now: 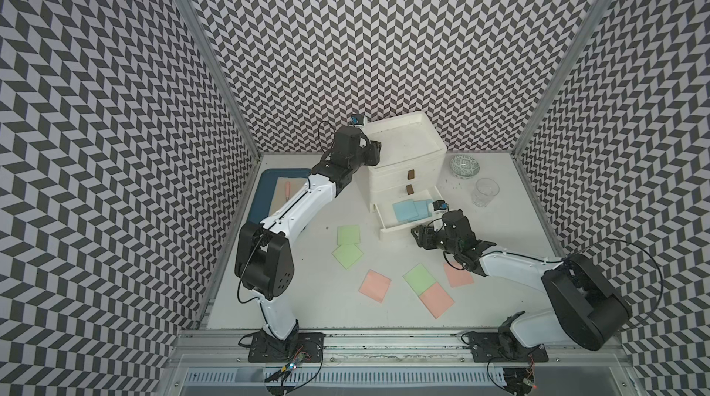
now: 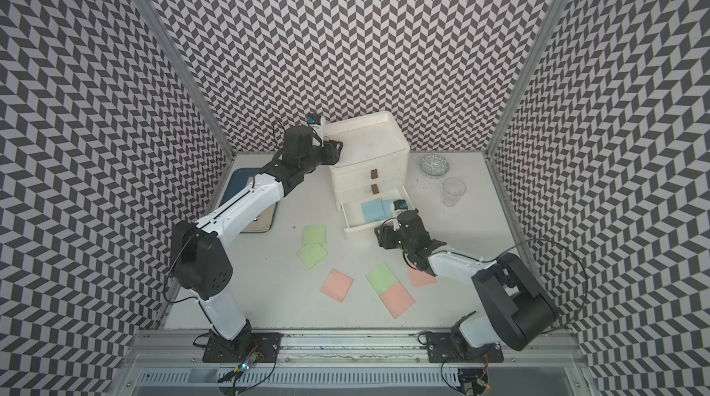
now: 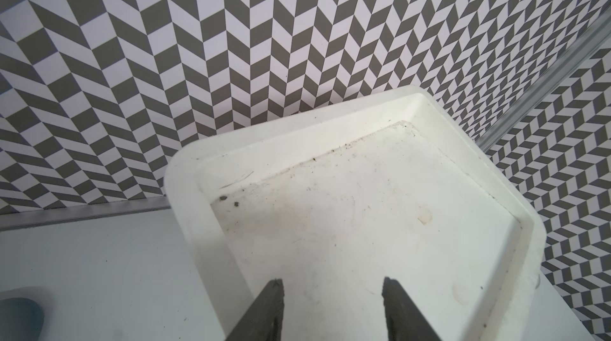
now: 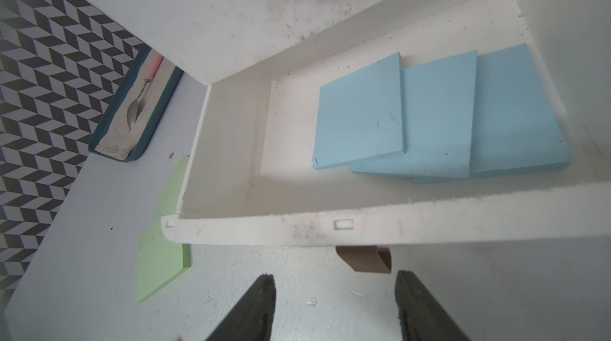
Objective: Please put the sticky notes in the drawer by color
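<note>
The white drawer unit (image 1: 395, 170) has its lowest visible drawer (image 4: 305, 229) pulled out. Inside it lie three overlapping blue sticky notes (image 4: 362, 115). Two green sticky notes (image 1: 347, 254) are left of the unit; another green one (image 1: 419, 278) touches a pink note (image 1: 436, 300). A second pink note (image 1: 375, 286) lies alone, and a third pink note (image 1: 458, 275) is partly under the right arm. My left gripper is part open over the unit's top tray (image 3: 356, 213), nothing between its fingers. My right gripper is part open and empty, before the drawer's brown handle (image 4: 366, 258).
A blue tray (image 4: 162, 105) with a cloth and spoon stands at the left, partly behind the left arm. At the right are a glass (image 1: 486, 190) and a patterned bowl (image 1: 464, 166). The front left table is clear.
</note>
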